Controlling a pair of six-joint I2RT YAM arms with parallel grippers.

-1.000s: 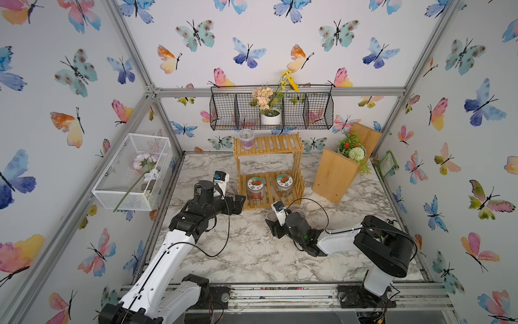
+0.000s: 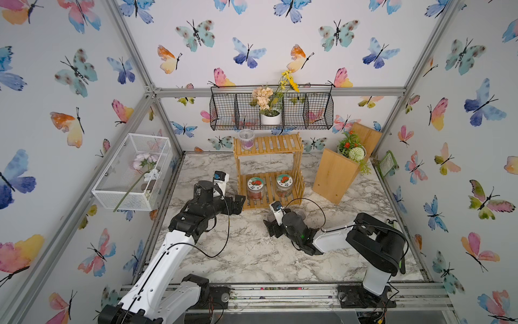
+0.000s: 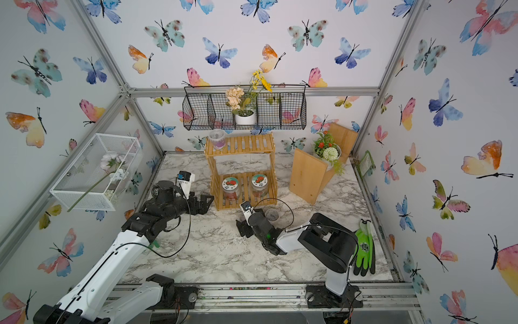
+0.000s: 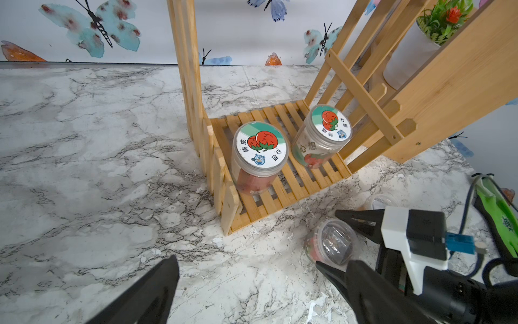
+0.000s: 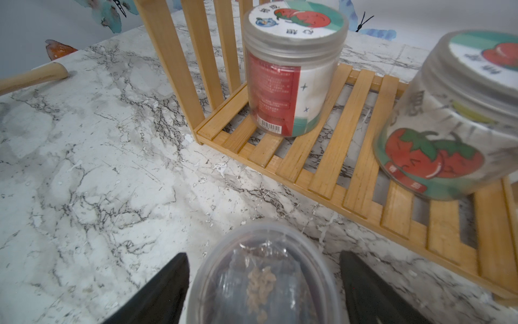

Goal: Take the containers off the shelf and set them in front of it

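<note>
A clear round jar [image 5: 264,294] with a bag of pale seeds inside stands on the marble table in front of the shelf. My right gripper is open around this seed jar, with a small gap between the left finger and its wall. Two lidded jars with tomato labels, a left one [image 4: 260,156] and a right one [image 4: 322,135], stand upright on the lower tier of the slatted wooden shelf [image 2: 268,144]. At the shelf's left front, my left gripper [image 2: 241,204] stands open and empty.
Close to the seed jar is a second small clear cup [image 3: 272,215]. Another cup [image 2: 246,139] sits on the shelf's upper tier. A wooden planter [image 2: 335,175] stands to the right, and green gloves [image 3: 364,248] lie at the far right. The front table is otherwise clear.
My right gripper has moved slightly left. The left arm has stayed still.
</note>
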